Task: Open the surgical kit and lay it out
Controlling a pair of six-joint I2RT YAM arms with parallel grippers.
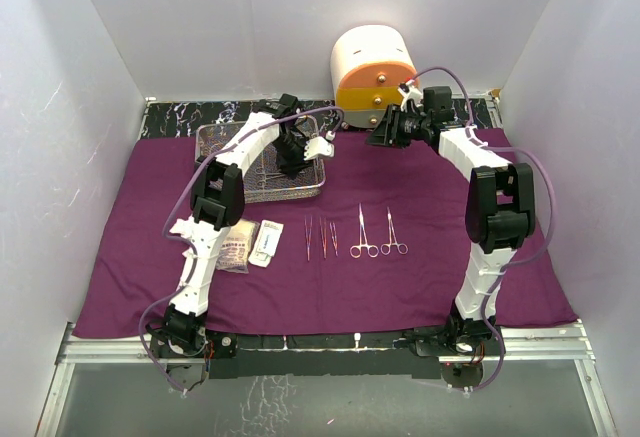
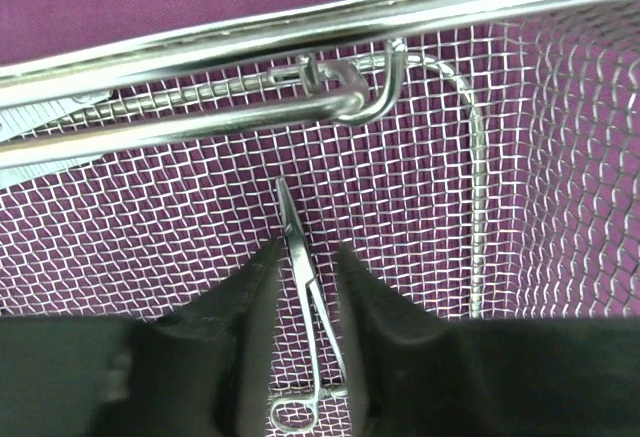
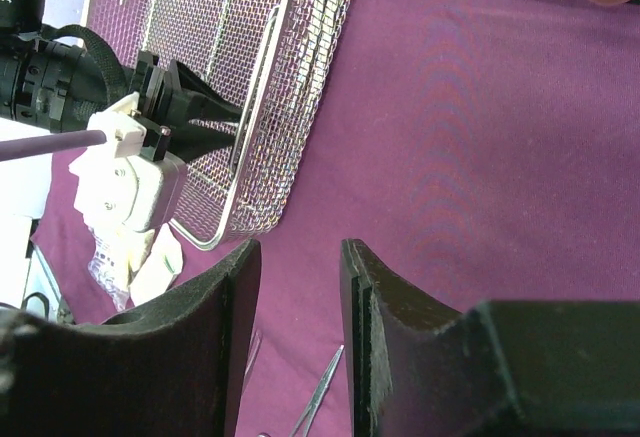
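Observation:
My left gripper (image 1: 298,162) is inside the wire basket (image 1: 210,143), part open, its fingers either side of a steel clamp (image 2: 298,257) lying on the mesh; whether they touch it is unclear. My right gripper (image 1: 383,129) stands open and empty above the cloth, right of the basket. On the purple cloth below the basket lie several tweezers (image 1: 323,239) and two ringed instruments, scissor-like (image 1: 363,237), in a row, beside white packs (image 1: 266,242) and a clear bag (image 1: 234,249).
A small rounded drawer cabinet (image 1: 368,67) stands at the back, near my right gripper. The cloth right of the basket and along the front is clear. Walls enclose both sides and the back.

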